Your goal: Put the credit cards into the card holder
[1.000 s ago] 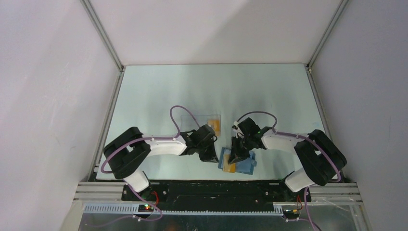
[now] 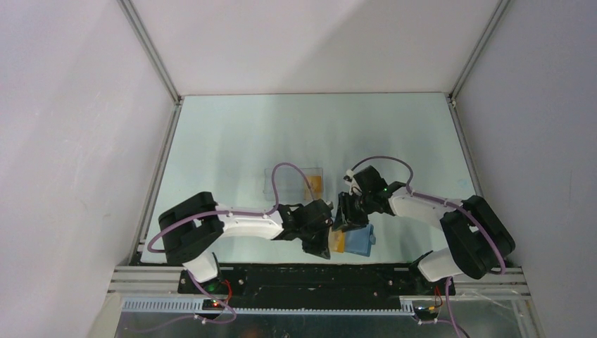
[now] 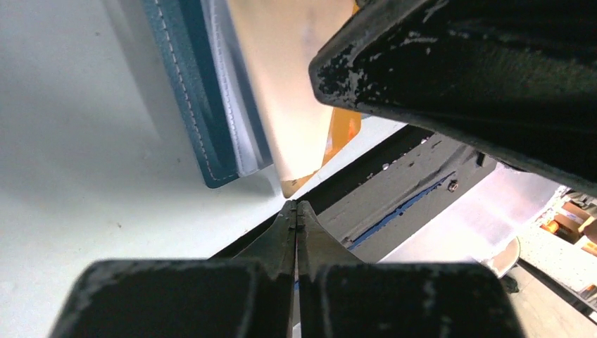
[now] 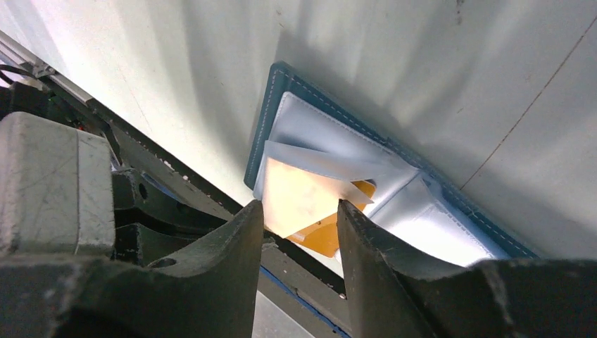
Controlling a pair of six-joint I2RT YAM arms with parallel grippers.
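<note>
The blue card holder (image 2: 359,243) lies open near the front edge of the table, with an orange card (image 4: 320,236) and a pale beige piece (image 4: 299,193) in its left pocket. My left gripper is shut, nothing between its fingers, its tips just by the lower end of that pocket. My right gripper is part open above the holder, its fingertips either side of the beige piece's lower area; whether they touch it I cannot tell. In the top view both grippers partly hide the holder.
A clear box (image 2: 281,183) with an orange item (image 2: 315,182) inside stands behind the left arm. The table is otherwise clear at the back and sides. The dark front rail runs close below the holder.
My left gripper has moved right and toward the front, up to the holder. My right gripper has shifted slightly toward the back.
</note>
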